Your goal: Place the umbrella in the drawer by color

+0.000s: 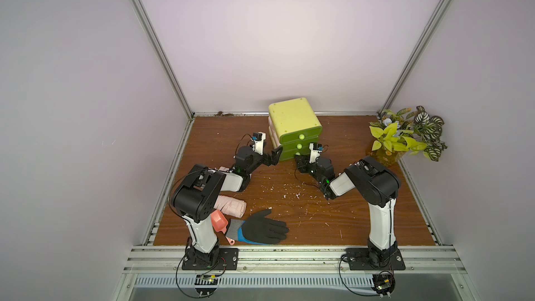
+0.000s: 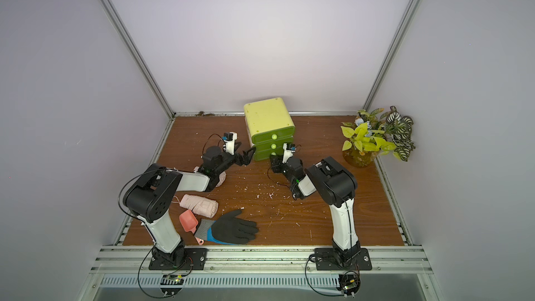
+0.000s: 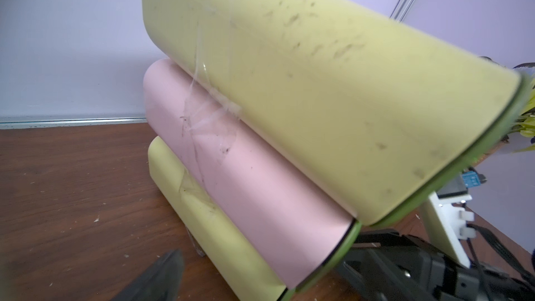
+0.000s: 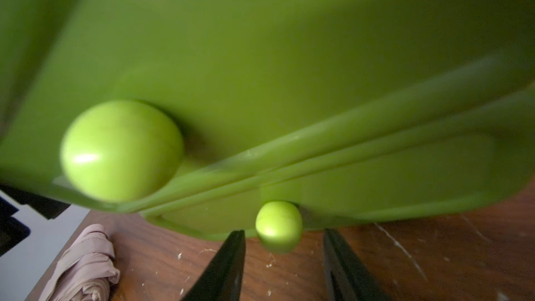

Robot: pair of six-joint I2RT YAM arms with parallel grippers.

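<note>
The cabinet (image 1: 292,116) has three stacked drawers, all shut, with green fronts and round knobs; in the left wrist view the middle drawer side (image 3: 239,161) is pink, the others yellow. A rolled pale pink umbrella (image 2: 199,205) lies at the left; another pink roll (image 2: 221,179) is mostly hidden behind the left arm. My left gripper (image 1: 277,155) is open and empty at the cabinet's front left corner. Before the lowest knob (image 4: 279,226), my right gripper has parted fingers, the knob showing between their tips; contact cannot be made out.
A red scoop (image 2: 188,220) and a dark glove (image 2: 234,227) lie at the front left. A potted plant (image 1: 390,142) stands at the right edge. The middle foreground has only small scraps on it.
</note>
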